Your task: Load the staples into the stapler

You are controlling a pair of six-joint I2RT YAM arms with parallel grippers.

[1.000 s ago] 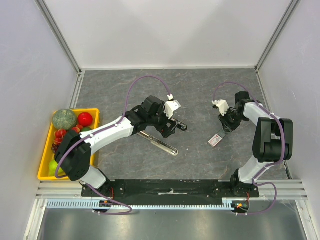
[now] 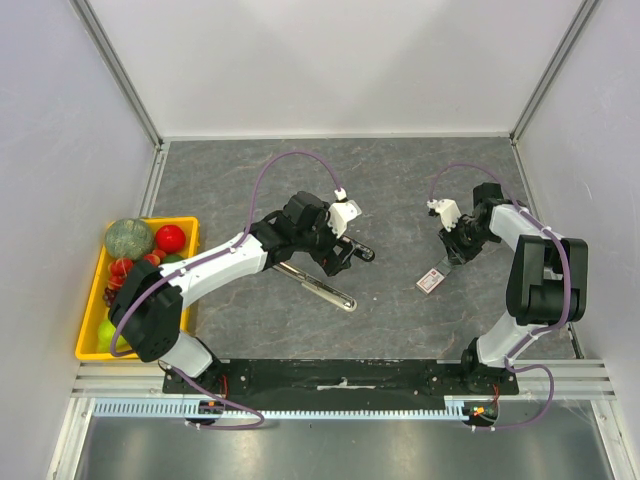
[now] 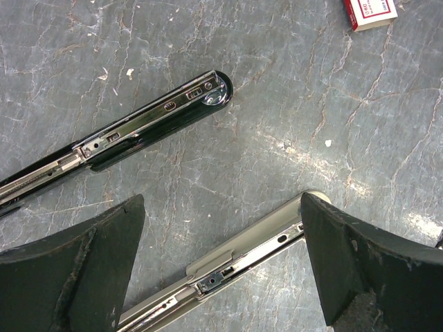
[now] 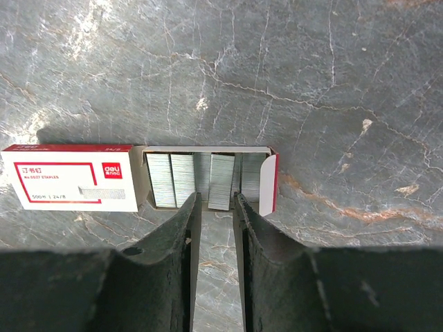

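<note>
In the right wrist view, an opened staple box (image 4: pixel 210 149) holds several grey staple strips lying side by side. One slightly tilted strip (image 4: pixel 221 181) sits between the fingertips of my right gripper, which is shut on it at the box's near side. Two long stapler bodies, one black (image 3: pixel 159 121) and one beige (image 3: pixel 259 232), lie on the table with their metal channels facing up. Above them hangs my left gripper, open, its right finger (image 3: pixel 367 263) covering part of the beige body from this camera.
The box's white and red sleeve (image 4: pixel 69 178) lies against the left end of its tray. At the far left stands a yellow bin (image 2: pixel 85 345) of toy fruit. Between the stapler bodies and the box the grey table (image 2: pixel 390 310) is clear.
My right gripper has shifted very slightly to the right over the staple box since a second ago. The left arm, the stapler bodies and the box look unmoved.
</note>
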